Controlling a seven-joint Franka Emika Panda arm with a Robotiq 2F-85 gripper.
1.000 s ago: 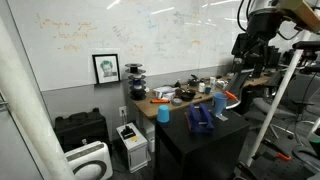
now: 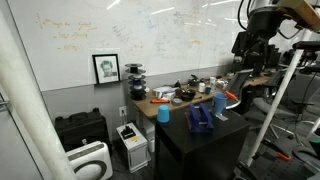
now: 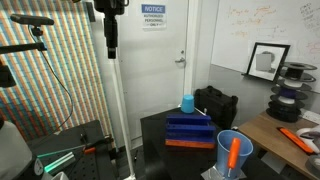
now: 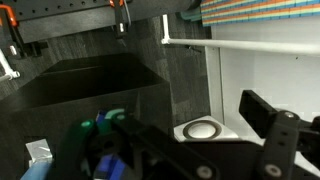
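My gripper point(image 2: 241, 46) hangs high above and to the right of the black table point(image 2: 185, 153), well clear of everything on it. In the wrist view its dark fingers point(image 4: 268, 120) appear spread apart, with nothing visible held between them. A blue rack-like object point(image 3: 190, 130) with an orange-red strip along its lower front lies on the table. Near it stands a blue container point(image 3: 225, 165) with an orange object point(image 3: 234, 153) at its front. A lighter blue cup point(image 3: 187, 104) sits at the table's far end. The wrist view shows part of a blue object point(image 4: 110, 167), partly covered by the gripper.
A wooden bench point(image 2: 165, 106) with dark stacked spools point(image 2: 136, 78) and tools stands behind the table. A white upright post point(image 2: 275, 95) stands near the arm. Chairs are at right. Around the gripper the air is free.
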